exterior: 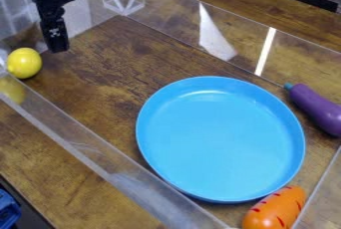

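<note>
The black gripper [54, 30] is at the top left, open, its fingertips a little above and behind a yellow ball-like object [23, 62] at the left edge, with nothing seen between them. A large blue plate [220, 138] fills the lower right. A purple eggplant [312, 109] lies at the right edge, and an orange carrot-like object [274, 209] with red stripes lies at the bottom right.
Clear plastic walls [107, 163] surround the wooden surface. The middle and upper-middle wood [140, 59] is bare. A dark blue item [11, 213] sits outside the wall at the lower left corner.
</note>
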